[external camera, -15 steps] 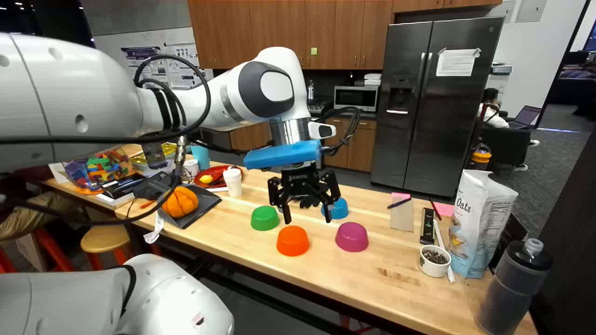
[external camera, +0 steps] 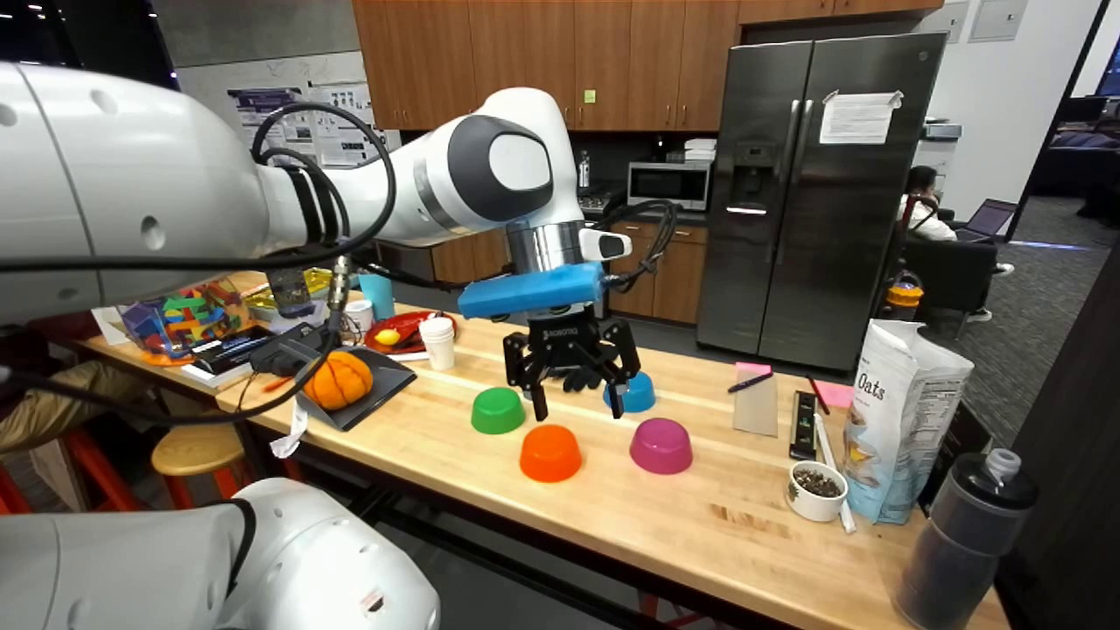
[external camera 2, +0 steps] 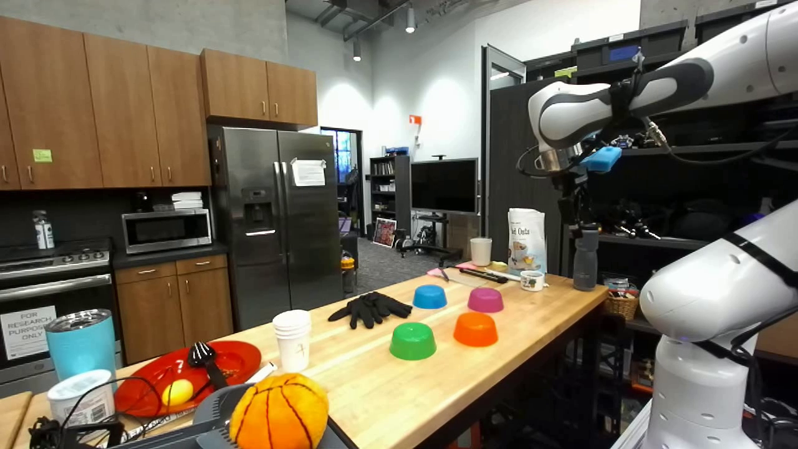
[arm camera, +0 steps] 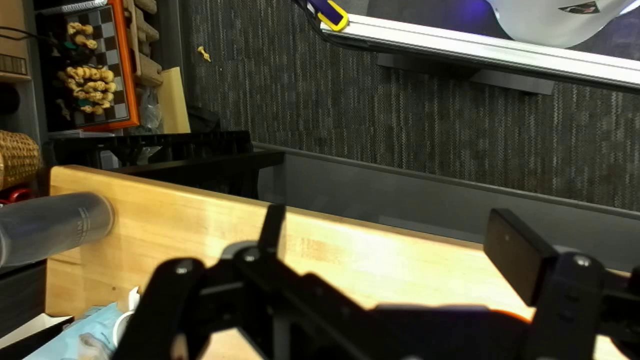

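Observation:
My gripper [external camera: 578, 409] hangs open over the table, its fingers wide apart and nothing between them. In the wrist view the gripper spans the table's edge, and only a sliver of orange shows behind its dark linkage. Four upturned cups or bowls rest on the wood: a green one [external camera: 498, 410], an orange one [external camera: 550, 453], a purple one [external camera: 661, 446] and a blue one [external camera: 631, 394]. From the second exterior view the green [external camera 2: 413, 341] and orange [external camera 2: 475, 329] ones stand nearer that camera than the blue [external camera 2: 430, 297] and purple [external camera 2: 486, 300].
To the right are a white cup of dark bits [external camera: 815, 492], an oats bag [external camera: 898, 420] and a grey bottle [external camera: 961, 546]. Black gloves [external camera 2: 371, 308], stacked white cups [external camera 2: 292, 340], a red plate [external camera 2: 232, 359] and a plush basketball [external camera 2: 280, 413] occupy the other end.

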